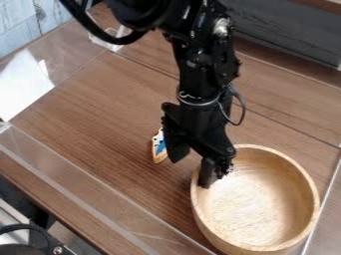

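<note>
The black robot gripper hangs over the wooden table, its lower finger reaching down at the left rim of a wooden bowl. The gripper is open, and I see nothing held. Just left of it a small light object with blue and white markings lies on the table, partly hidden behind the gripper. The bowl looks empty.
A white sheet lies at the left edge. The table is clear in the middle-left. A dark board stands along the back, and dark items with cables sit beyond the lower left edge.
</note>
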